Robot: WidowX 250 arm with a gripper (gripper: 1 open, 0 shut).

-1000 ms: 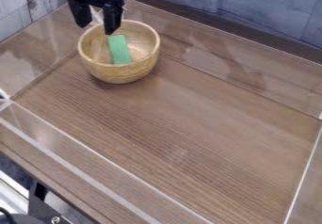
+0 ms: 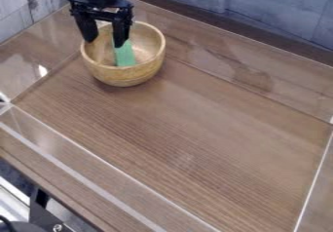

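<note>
A round tan bowl [image 2: 128, 76] sits on the wooden surface at the upper left, with a green object [image 2: 125, 54] inside it. My black gripper [image 2: 103, 35] hangs over the bowl's back left, its two fingers pointing down into it, apart from each other. The green object is beside the right finger; whether anything is between the fingers is hard to tell.
The wide wooden surface [image 2: 208, 129] is clear to the right and in front of the bowl. A pale wall [image 2: 26, 12] runs along the left, with dark items at the lower left corner.
My gripper has moved slightly down into the bowl's area. The bowl and green object look nearly unchanged.
</note>
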